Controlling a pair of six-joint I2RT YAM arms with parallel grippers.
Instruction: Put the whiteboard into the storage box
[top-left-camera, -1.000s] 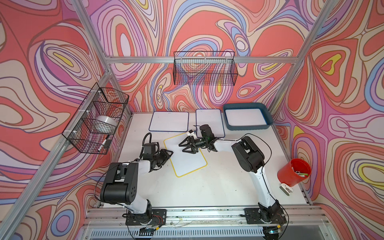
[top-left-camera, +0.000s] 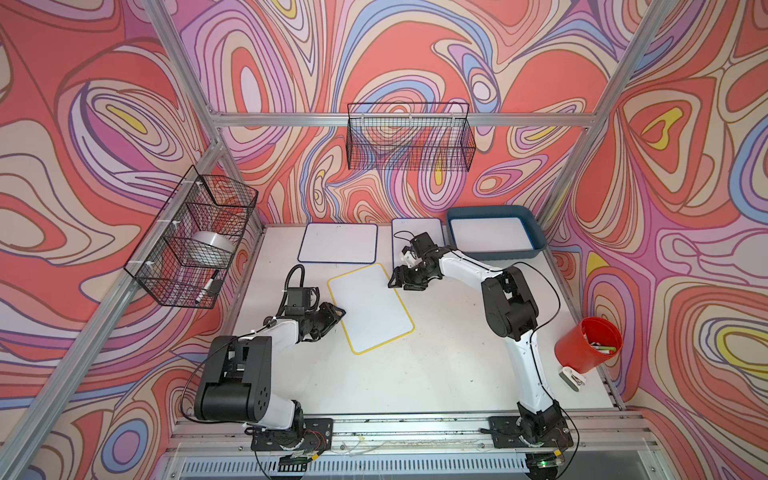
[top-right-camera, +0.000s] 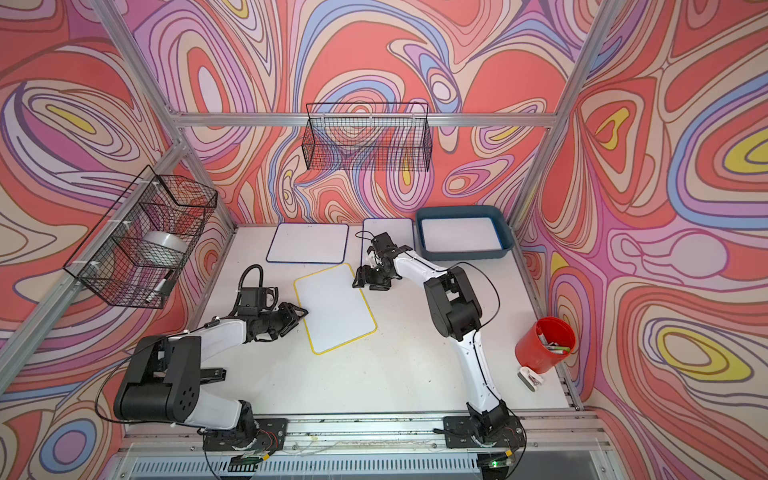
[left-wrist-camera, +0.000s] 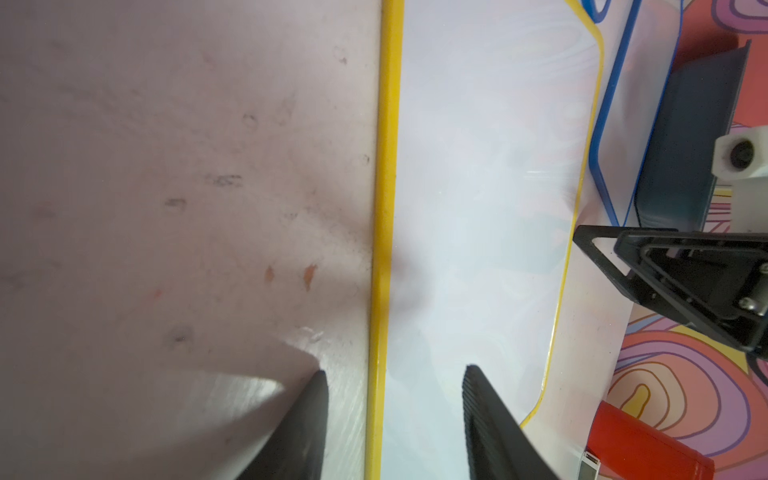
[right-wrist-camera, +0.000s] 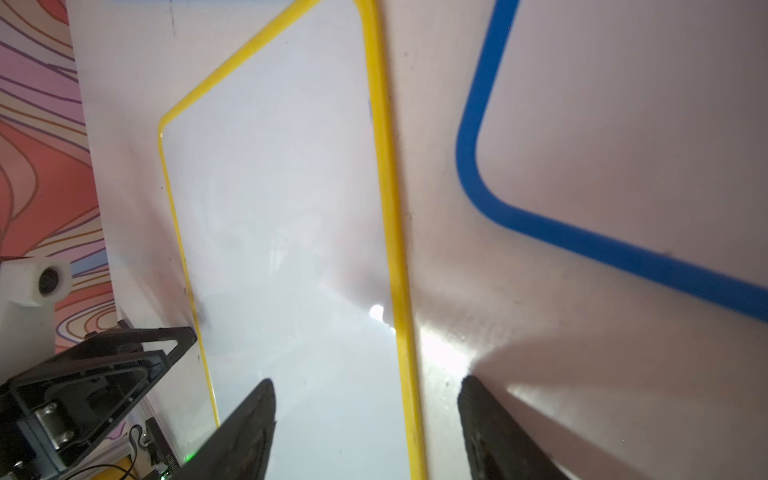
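A white whiteboard with a yellow rim (top-left-camera: 371, 310) lies flat and slightly turned in the middle of the table. At its left side is my left gripper, open, one finger on each side of the yellow edge as seen in the left wrist view. Low over the opposite edge, my right gripper is open too, the rim passing between its fingers. I cannot tell whether any finger touches the board. The dark teal storage box (top-left-camera: 501, 256) stands at the back right, holding a white board (top-left-camera: 492, 233).
Two blue-rimmed whiteboards lie along the back, one at left (top-left-camera: 339, 242) and one (top-left-camera: 405, 226) beside the box, partly hidden by my right arm. A red bucket (top-left-camera: 577, 348) with a small item (top-left-camera: 571, 378) beside it stands at right. The front table is clear.
My right gripper has moved from over the board's middle to its right edge, back and to the right. The left gripper has shifted only slightly. The board lies where it was.
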